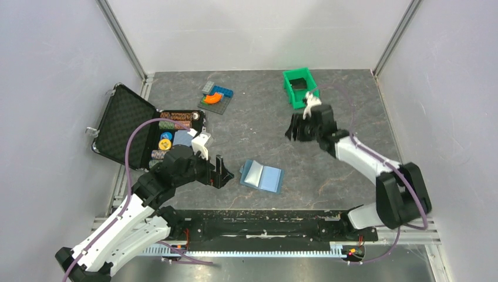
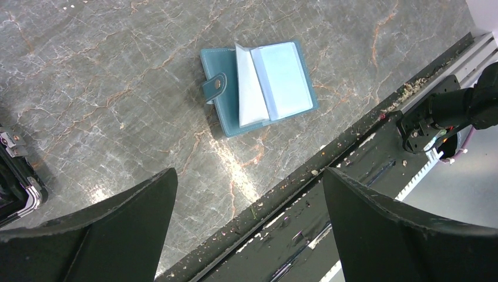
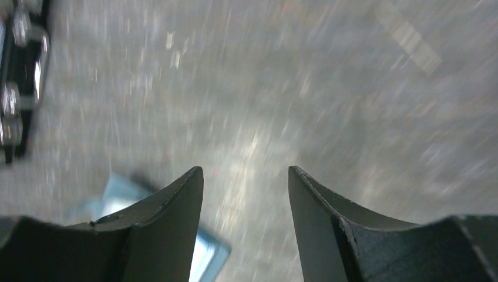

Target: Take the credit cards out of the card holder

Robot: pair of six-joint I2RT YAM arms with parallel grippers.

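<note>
The blue card holder (image 1: 273,180) lies spread open on the grey table, its clear sleeves facing up. From the left wrist view the holder (image 2: 228,117) shows a snap tab on its left side; no card can be made out in the sleeves. My left gripper (image 1: 225,175) is just left of it, open and empty, its fingers (image 2: 126,217) wide apart. Farther back and to the right, my right gripper (image 1: 295,128) hangs over bare table, open with nothing between its fingers. In the blurred right wrist view, part of the holder (image 3: 218,258) shows behind the left finger.
A green basket (image 1: 305,103) with a dark thing in it stands at the back right. The open black case (image 1: 124,129) of poker chips is on the left, and a brick plate (image 1: 217,108) lies behind. The middle of the table is clear.
</note>
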